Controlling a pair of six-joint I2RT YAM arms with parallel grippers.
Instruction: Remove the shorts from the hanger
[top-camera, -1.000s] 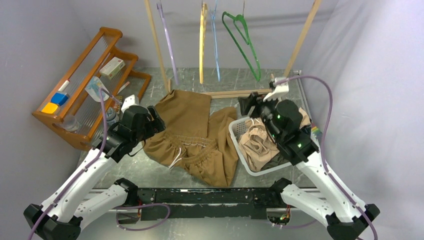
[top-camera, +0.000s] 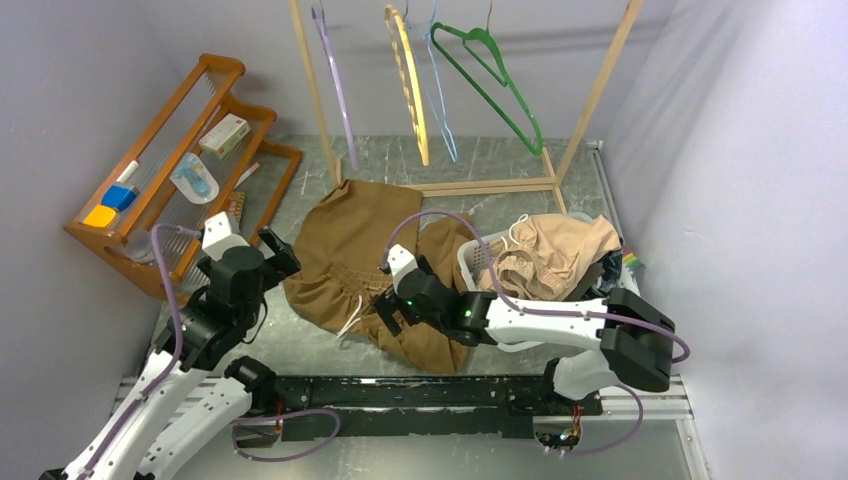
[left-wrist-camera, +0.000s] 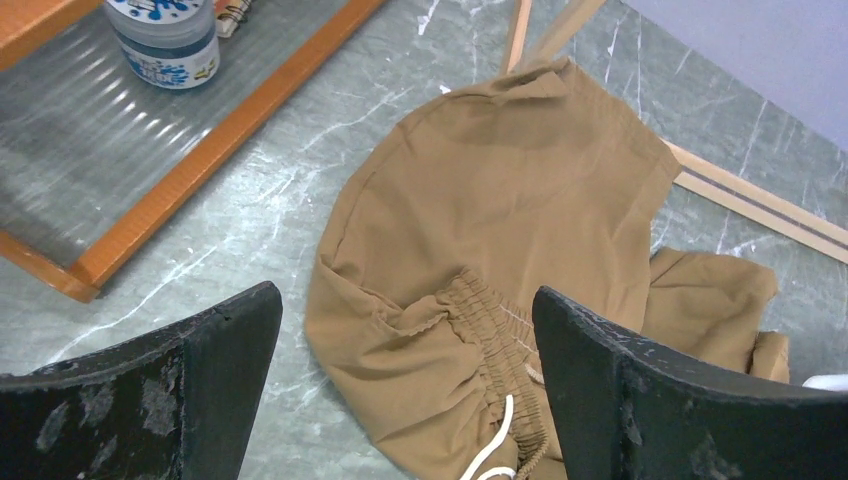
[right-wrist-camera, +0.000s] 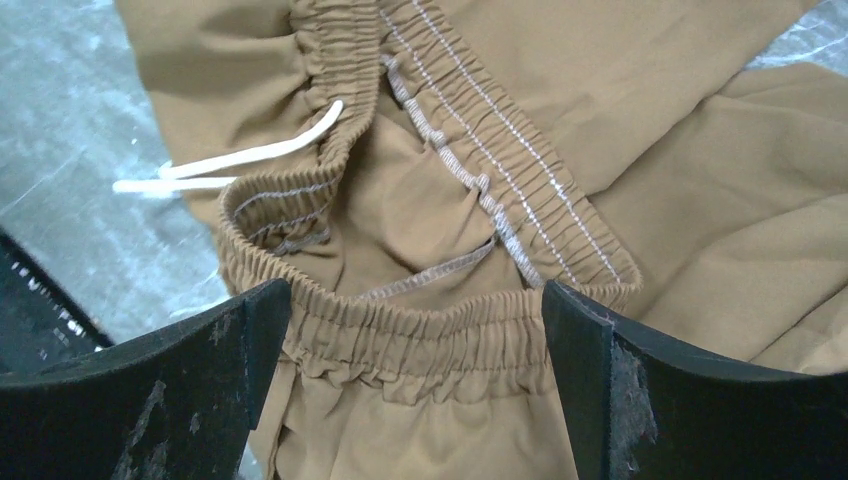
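Observation:
Brown shorts (top-camera: 360, 230) lie spread on the grey floor, off any hanger, with a gathered waistband (right-wrist-camera: 430, 335) and white drawstring (right-wrist-camera: 250, 155). My right gripper (top-camera: 385, 305) is open over the waistband; in the right wrist view the cloth spans the gap between its fingers, ungripped. Left of the shorts, my left gripper (top-camera: 277, 254) stands open, nothing held between its fingers. Above hang a green hanger (top-camera: 510, 85), a yellow hanger (top-camera: 410, 90), a blue hanger (top-camera: 440, 100) and a purple hanger (top-camera: 338, 90), all bare.
A white basket (top-camera: 467, 262) of tan and dark clothes stands at the right, partly behind my right arm. A wooden shelf (top-camera: 225, 105) with several items fills the left. Wooden rack bars (top-camera: 480, 187) cross the floor behind the shorts.
My right gripper has swung left from above the basket to over the waistband. The left arm has drawn back slightly to the left. The yellow, blue and green hangers sway; the shorts look unmoved.

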